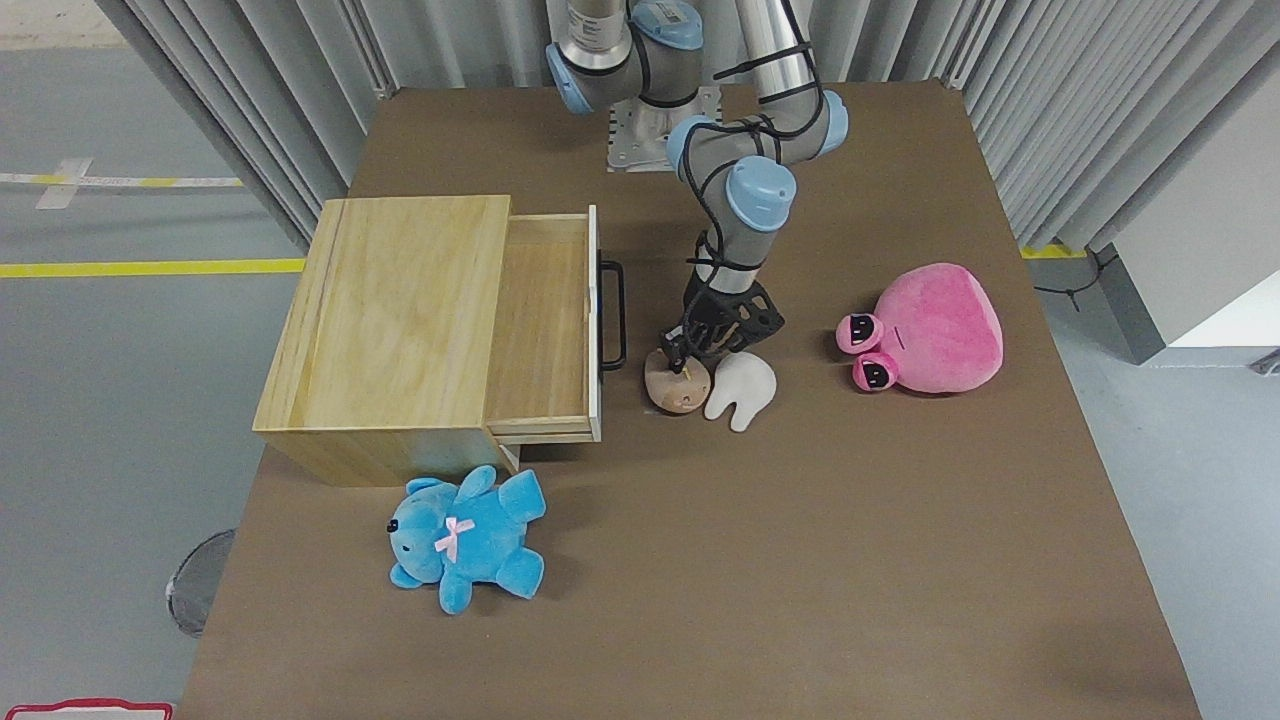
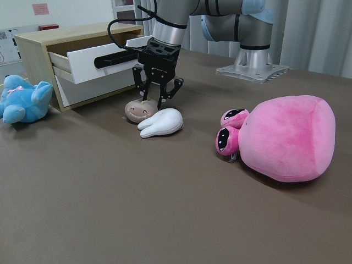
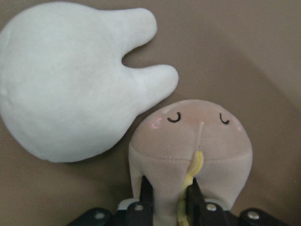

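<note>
My gripper is low over a small beige plush (image 3: 197,136) with a stitched sleeping face and a yellow strip. In the wrist view its black fingers sit on the plush's lower part; whether they are closed on it I cannot tell. In the front view the plush (image 1: 675,386) is partly under the gripper, just right of the open drawer's front. A white plush (image 1: 741,390) with two prongs lies beside it.
The wooden cabinet (image 1: 384,312) has its drawer (image 1: 536,312) pulled out, empty where visible. A blue bear (image 1: 480,540) lies in front of it, and a pink plush (image 1: 930,330) to the right. The front of the table (image 1: 840,576) is clear.
</note>
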